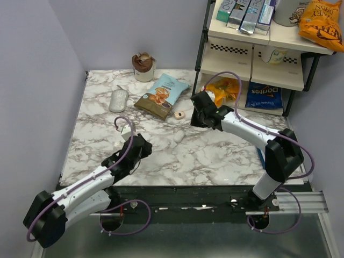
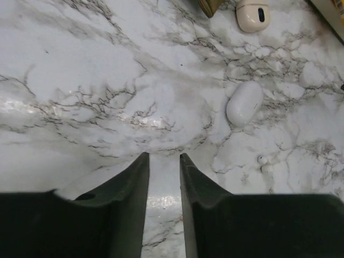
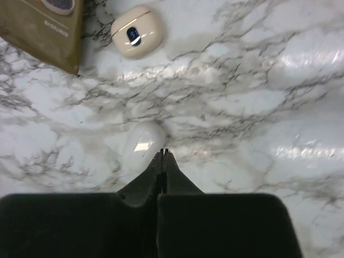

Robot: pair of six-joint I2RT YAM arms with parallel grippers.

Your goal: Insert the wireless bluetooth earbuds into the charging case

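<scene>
A smooth white case (image 2: 245,104) lies closed on the marble table; the top view shows it pale (image 1: 178,136) between the two arms. A tiny white piece, apparently an earbud (image 2: 264,163), rests a short way from it in the left wrist view. Farther back sits a cream case (image 3: 137,32) with a small dark display. My left gripper is partly open over bare marble, left of the white case, its gap empty. Shut, with nothing visible between the fingertips, my right gripper overlaps the white case's edge in its own view; contact cannot be judged.
A blue and brown snack bag (image 1: 162,97) lies behind the cases. A shelf rack (image 1: 226,56) with boxes and bags rises at the back right. Near the far left are a mesh object (image 1: 119,100) and a pot (image 1: 143,67). The front table area is clear.
</scene>
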